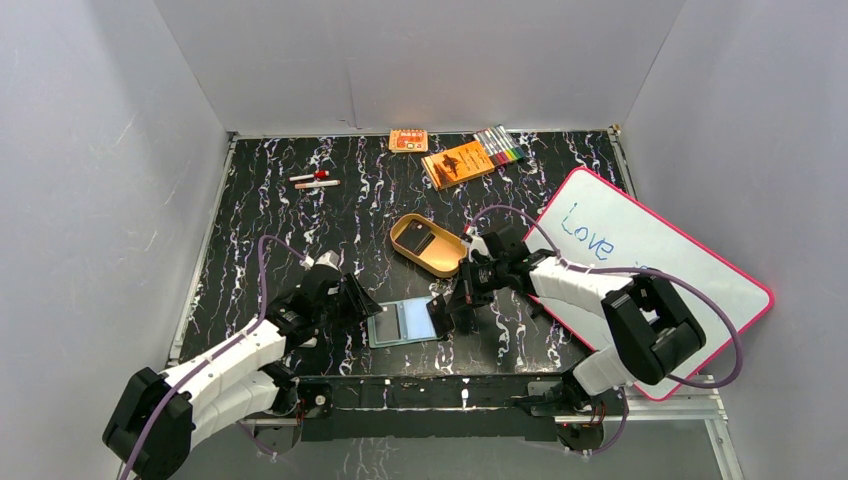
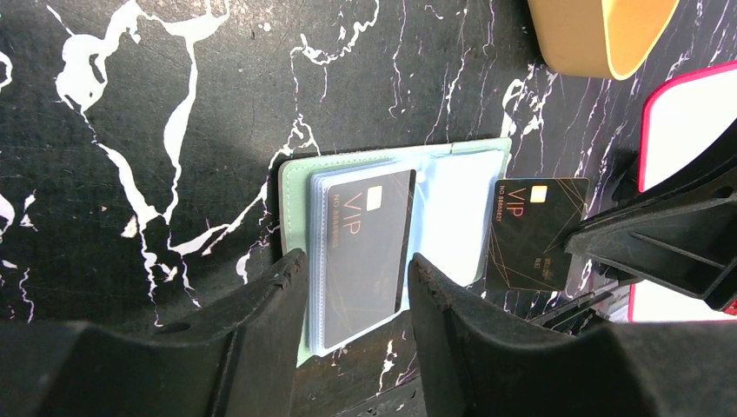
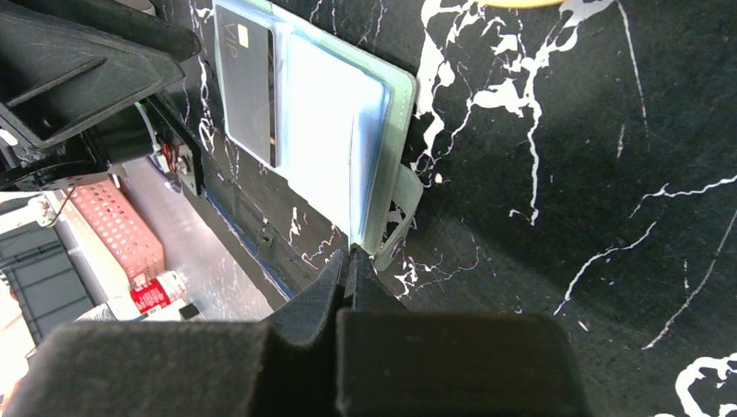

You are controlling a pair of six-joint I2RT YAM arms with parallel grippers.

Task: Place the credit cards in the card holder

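Observation:
The card holder (image 1: 395,336) lies open at the table's front, a VIP card (image 2: 361,252) in its left sleeve and a clear sleeve (image 2: 452,213) on the right. My right gripper (image 1: 455,300) is shut on a black VIP card, held beside the holder's right end; in the right wrist view (image 3: 352,256) that card appears edge-on. My left gripper hangs just left of and above the holder, its fingers apart with nothing between them.
A tan tray (image 1: 440,258) with dark cards sits behind the holder. A whiteboard (image 1: 660,270) lies at the right. Books (image 1: 450,170) and markers (image 1: 315,184) are at the back. The middle left is clear.

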